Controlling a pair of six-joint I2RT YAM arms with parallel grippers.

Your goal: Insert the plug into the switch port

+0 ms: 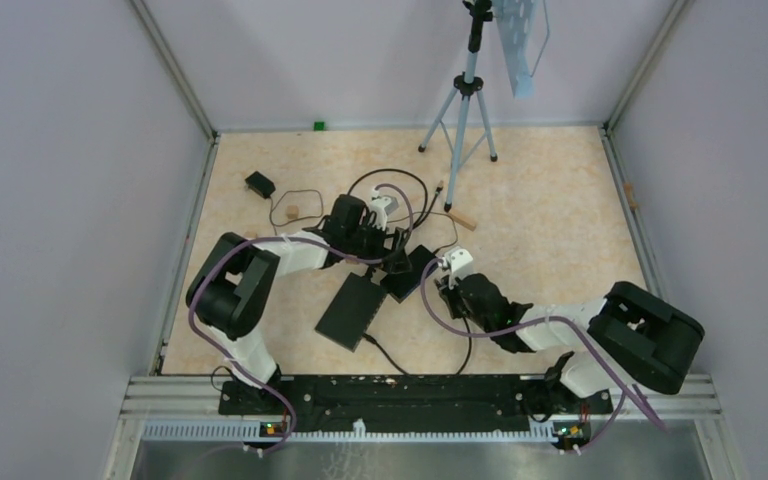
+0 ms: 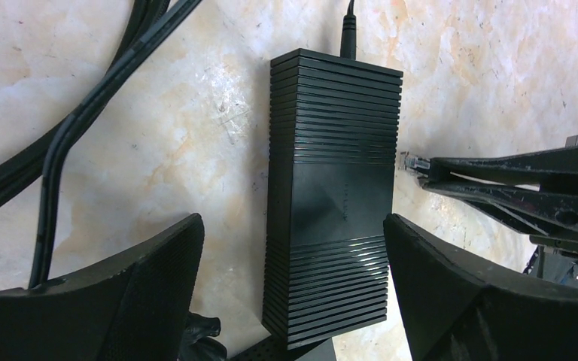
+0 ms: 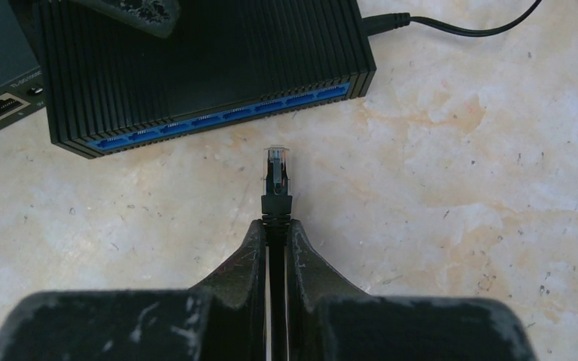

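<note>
My right gripper is shut on a black cable plug (image 3: 276,180), its clear tip pointing at the switch's row of blue ports with a gap of bare table between. The small black switch lies flat on the table, its ribbed top also filling the middle of the left wrist view. My left gripper is part open, with its fingers either side of the switch and a gap on its left. In that view the plug's tip (image 2: 415,162) is just right of the switch, apart from it.
A larger dark switch (image 1: 351,312) lies beside the small one. Black cables (image 2: 98,105) run left of the switch. A power lead (image 3: 387,22) enters its end. A wood block (image 1: 463,219) and a tripod (image 1: 463,130) stand behind; the right side is clear.
</note>
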